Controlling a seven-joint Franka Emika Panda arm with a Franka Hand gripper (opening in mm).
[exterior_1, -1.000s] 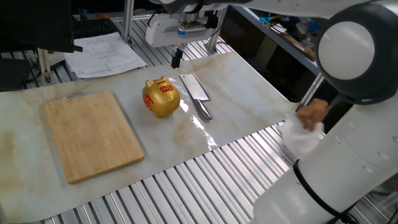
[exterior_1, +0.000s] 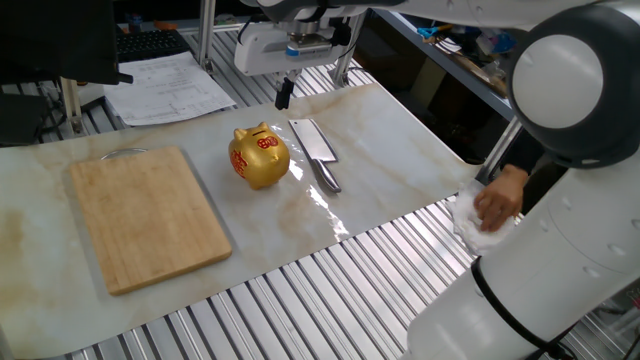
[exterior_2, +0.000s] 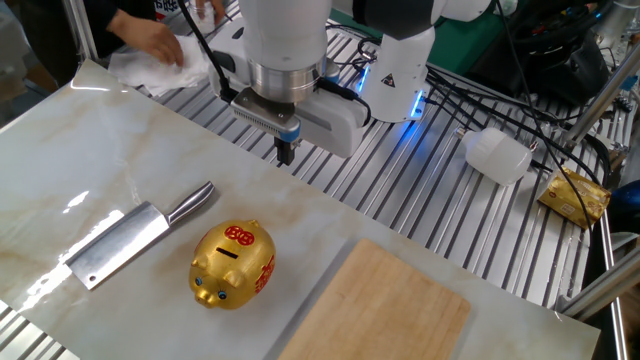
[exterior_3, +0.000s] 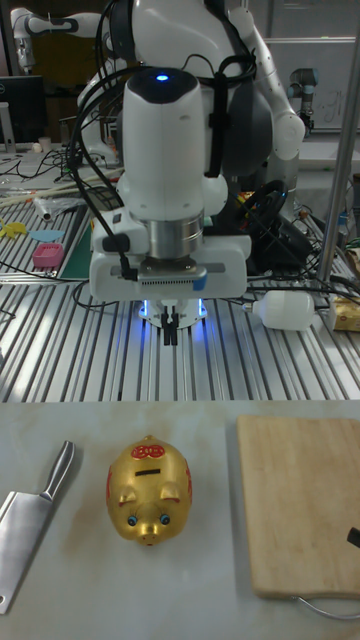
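Note:
My gripper (exterior_3: 170, 329) hangs in the air, its two dark fingers together and nothing showing between them; it is shut. In exterior view 2 the gripper (exterior_2: 285, 152) is well above the surface, clear of every object. A golden piggy bank (exterior_1: 260, 157) with red markings and a slot on top stands upright on the marbled mat (exterior_1: 390, 150). Beside it lies a cleaver (exterior_1: 316, 150) with a broad steel blade and metal handle. On the piggy bank's other side, a wooden cutting board (exterior_1: 150, 215) lies flat and bare, with a metal loop at one end.
A person's hand (exterior_1: 501, 200) holds a white cloth (exterior_2: 160, 68) at the mat's edge. Slatted metal table (exterior_1: 290, 310) borders the mat. A white bulb-shaped object (exterior_2: 497, 155) and a gold box (exterior_2: 575, 197) lie near the arm's base. Papers (exterior_1: 165, 88) lie behind the board.
The person's hand and white cloth have come down at the mat's edge. My arm, the piggy bank, the cleaver and the board have not moved.

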